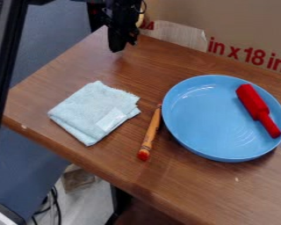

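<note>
My black gripper (119, 35) hangs over the far left corner of the wooden table, at the top of the view; whether its fingers are open or shut is unclear. A folded pale cloth (92, 111) lies on the left of the table. Right of it, a wooden stick with a red end (150, 134) lies beside a blue plate (207, 127). A red object with a narrow handle (258, 108) rests on the plate's right side.
The table (167, 189) has free room at the back between gripper and plate. A cardboard box (237, 26) stands behind it. Cables show on the floor at the lower left.
</note>
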